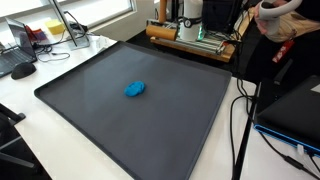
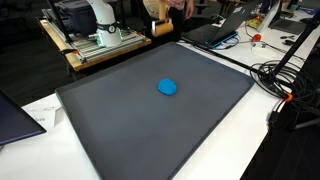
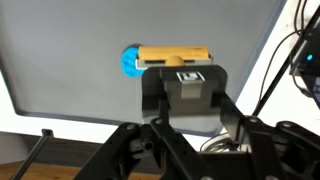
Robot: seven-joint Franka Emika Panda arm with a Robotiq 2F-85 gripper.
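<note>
An orange-brown roller (image 3: 160,53) is gripped at the far end of my gripper in the wrist view, the dark block on its handle covering much of it. My gripper is shut on this block, although its fingertips are hard to make out. A blue round object (image 3: 131,62) shows beside the block in that view. Both exterior views place the blue object (image 1: 134,89) (image 2: 167,87) alone on the dark grey board, apart from the gripper. Exterior view 2 has the orange-brown roller (image 2: 162,28) high up, near the board's far edge.
The grey board (image 1: 110,120) is otherwise bare, with free room all round the blue object. Loose black cables (image 2: 285,85) lie beside it. A laptop (image 2: 222,28) stands past the far edge. A person's arm (image 1: 283,10) shows at the upper right in exterior view 1.
</note>
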